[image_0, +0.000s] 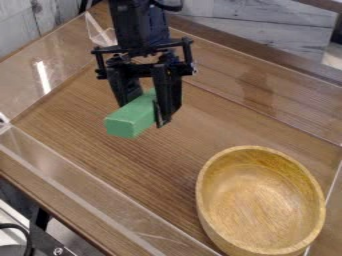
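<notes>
My black gripper (147, 98) hangs over the middle-left of the wooden table, shut on a green block (130, 118) that tilts below its fingers. A round, pale yellow wooden bowl (259, 226) sits at the lower right, apart from the block.
The bare table (120, 175) is clear around the gripper and left of the bowl. A grey marbled wall (267, 30) and a dark rim border the back. Black cables lie past the lower-left edge.
</notes>
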